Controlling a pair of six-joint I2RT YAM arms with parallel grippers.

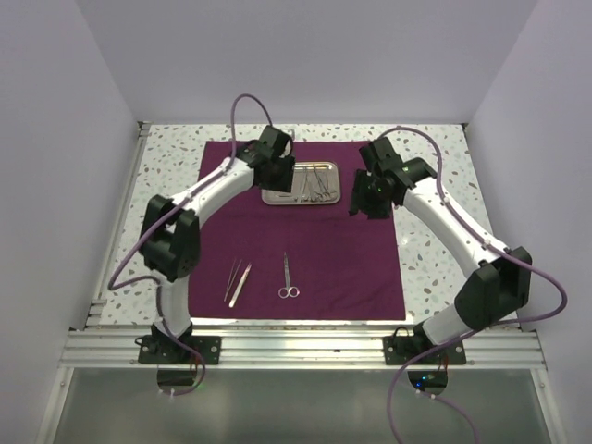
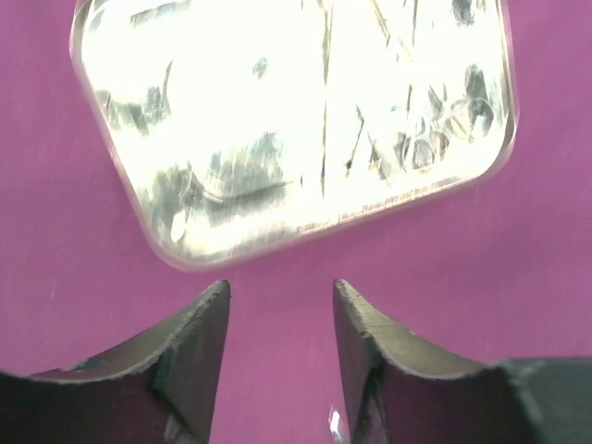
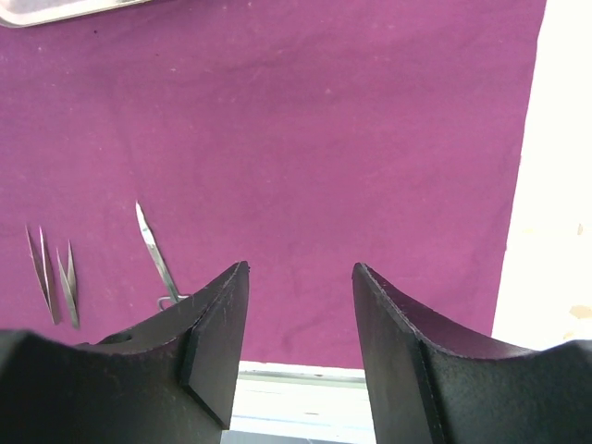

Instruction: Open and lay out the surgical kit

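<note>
A steel tray [image 1: 301, 199] [image 2: 120, 111] holding several clamps and scissors [image 1: 319, 185] sits at the back of the purple cloth [image 1: 342, 259]. My left gripper [image 1: 282, 180] is over the tray's left part, open and empty. My right gripper [image 1: 368, 203] hangs open and empty right of the tray. On the front left of the cloth lie tweezers [image 1: 231, 277] [image 3: 41, 264], another slim pale tool [image 1: 240, 283], and scissors [image 1: 287, 277] [image 3: 159, 261].
A speckled table [image 1: 435, 287] [image 3: 546, 185] surrounds the cloth. The cloth's right is mostly bare.
</note>
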